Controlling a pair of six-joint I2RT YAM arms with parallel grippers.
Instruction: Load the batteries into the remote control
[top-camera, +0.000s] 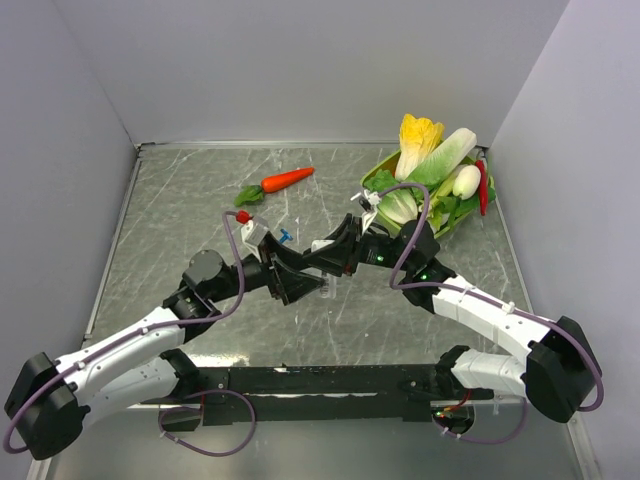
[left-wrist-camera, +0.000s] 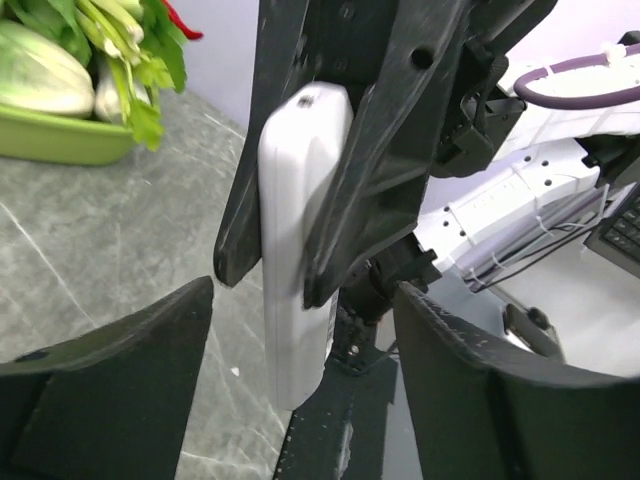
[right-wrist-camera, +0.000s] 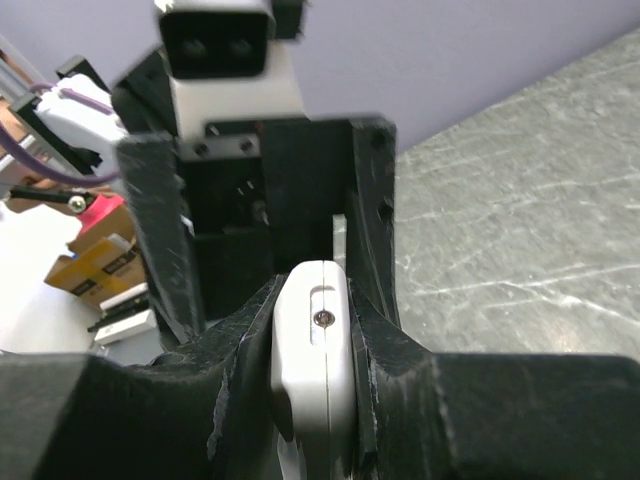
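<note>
The white remote control (left-wrist-camera: 297, 190) stands nearly upright in the left wrist view, its smooth side facing that camera. My right gripper (top-camera: 328, 264) is shut on it, with its black fingers (left-wrist-camera: 345, 215) on either side. In the right wrist view, the rounded end of the remote (right-wrist-camera: 318, 345) with a small screw pokes out between those fingers. My left gripper (top-camera: 309, 281) is open close to the remote's left. Its fingers (right-wrist-camera: 372, 215) are spread wide, and I cannot see anything held between them. No battery can be made out; the battery side of the remote is hidden.
A green basket (left-wrist-camera: 85, 143) of vegetables stands at the back right of the grey marbled table. Farther back on the table lies a carrot (top-camera: 287, 179). A small blue object (top-camera: 286, 236) is just behind the grippers. The table's left side is free.
</note>
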